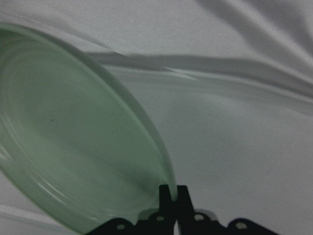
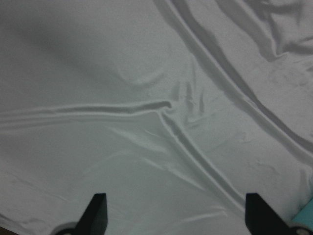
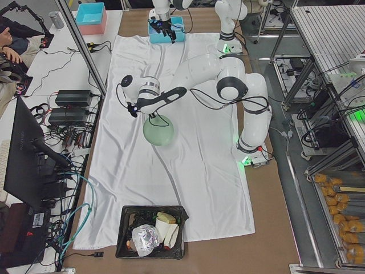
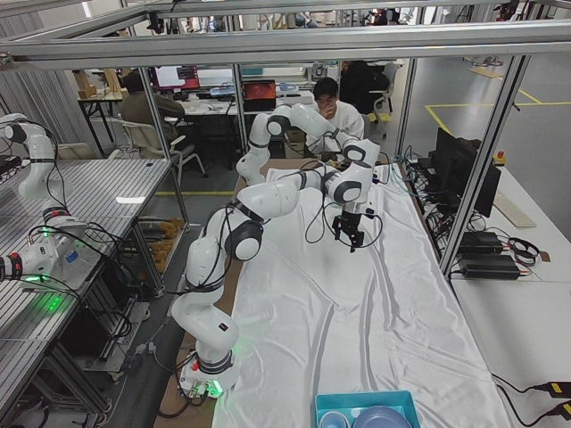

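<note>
My left gripper is shut on the rim of a pale green plate (image 1: 73, 132). In the camera left view the plate (image 3: 158, 132) is over the middle of the white cloth, partly under my arm and cables. My right gripper is open over bare cloth, with nothing between its fingers; in the camera left view it (image 3: 170, 35) is at the far end, by a blue bin (image 3: 155, 39).
The blue bin (image 4: 326, 406) holds blue dishes (image 4: 381, 416). A black crate (image 3: 121, 242) with foil and other items stands at the opposite end. Much of the white cloth (image 3: 199, 182) is clear.
</note>
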